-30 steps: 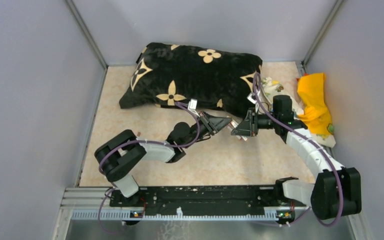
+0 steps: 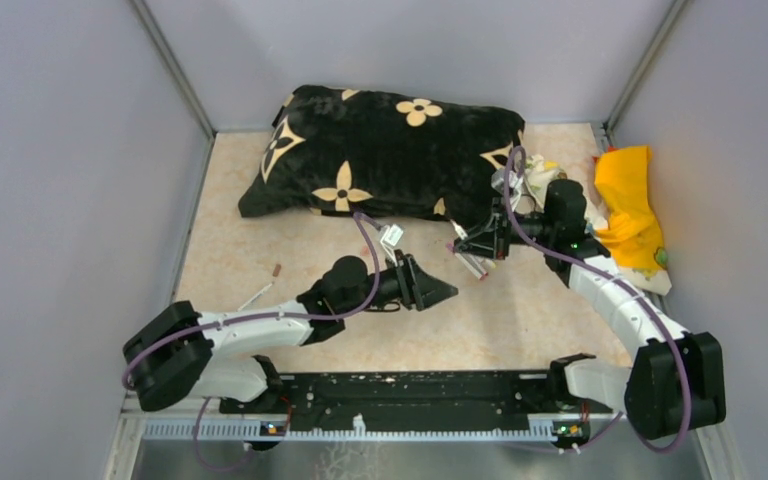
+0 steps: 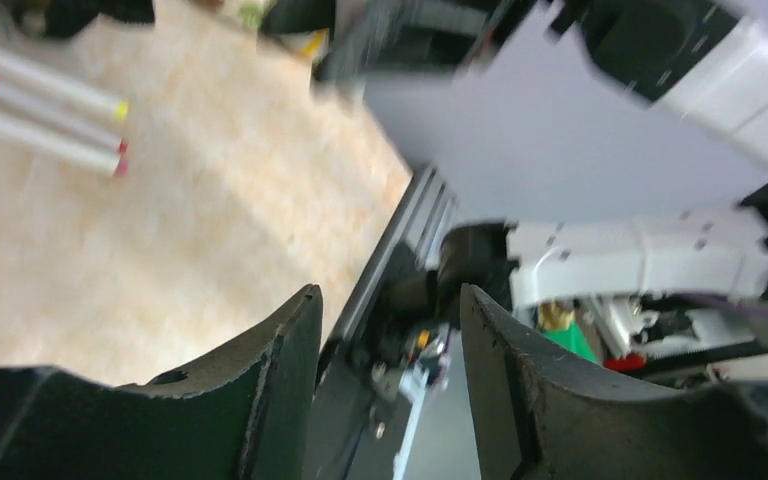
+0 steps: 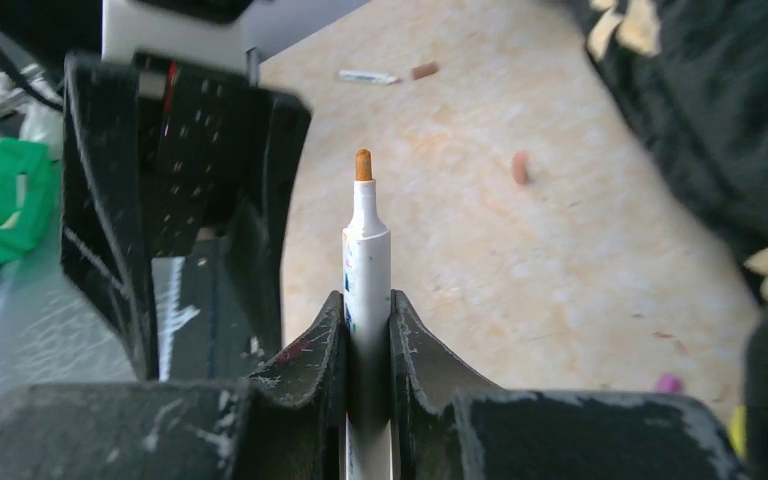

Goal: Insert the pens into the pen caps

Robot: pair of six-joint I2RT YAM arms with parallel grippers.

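My right gripper is shut on a white pen; its bare orange-brown tip points away from the fingers. Facing it from the left, my left gripper stands open with nothing between its fingers. In the top view it is a little below and left of the right gripper. Several white pens lie side by side under the right gripper; their yellow, red and pink ends show in the left wrist view. A loose white pen and a brown cap lie far left. Another reddish-brown piece rests on the table.
A dark patterned cushion fills the back of the table. Yellow cloth lies at the right wall. The front middle of the tabletop is free.
My left gripper let go of the reddish-brown piece, and it fell onto the table. The left gripper was up against the right one; now it has drawn back left and toward the front, apart from it. The right gripper has shifted slightly left and back.
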